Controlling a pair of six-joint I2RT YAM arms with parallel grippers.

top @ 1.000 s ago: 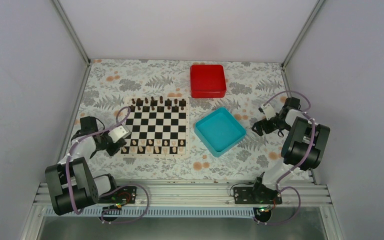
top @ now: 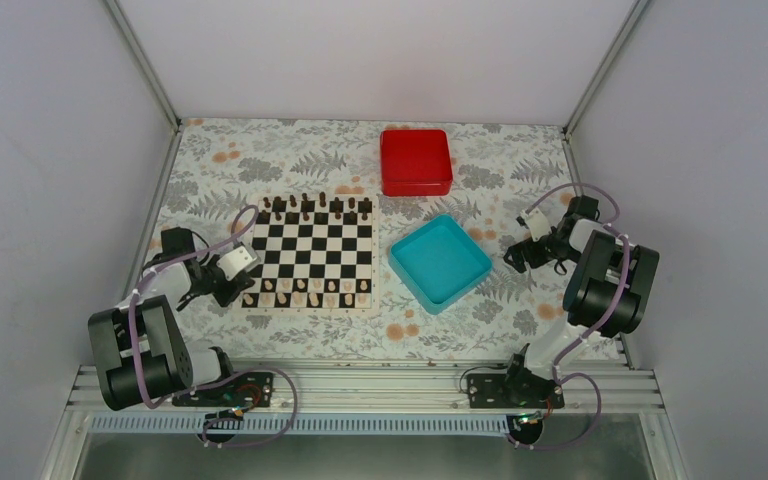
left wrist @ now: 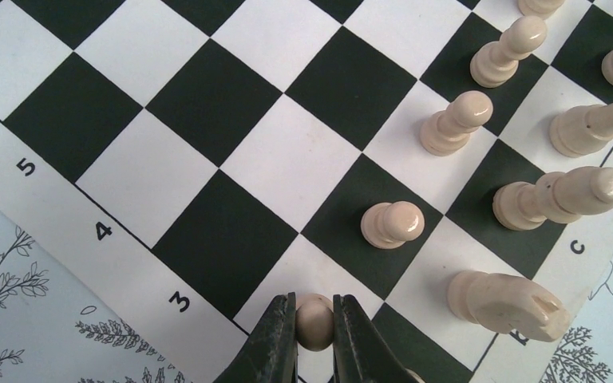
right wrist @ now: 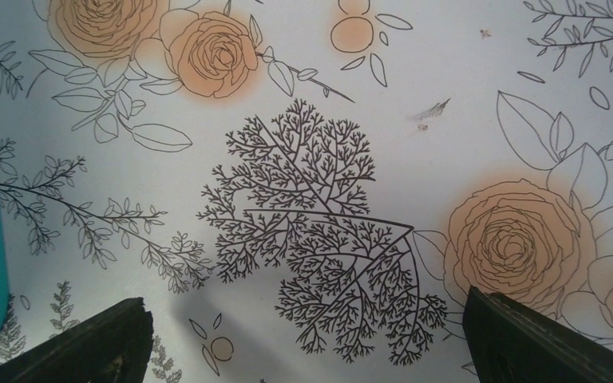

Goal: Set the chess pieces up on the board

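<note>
In the left wrist view my left gripper is shut on a light pawn [left wrist: 314, 329], seen from above near the low corner of the white a2 square. Whether its base touches the board is hidden. Beside it, another light pawn [left wrist: 392, 224] stands on the dark b2 square. A light knight [left wrist: 503, 303] and a taller light piece [left wrist: 563, 195] stand in the back row. The chessboard [top: 316, 245] has dark pieces [top: 322, 200] along its far side and light pieces along the near side. Far to the right, my right gripper is open and empty above the tablecloth.
A teal bin [top: 397, 262] and a red bin [top: 416, 189] stand right of the board; both look empty. The board's middle rows are bare. Open patterned cloth [top: 480, 315] lies between the teal bin and the right arm.
</note>
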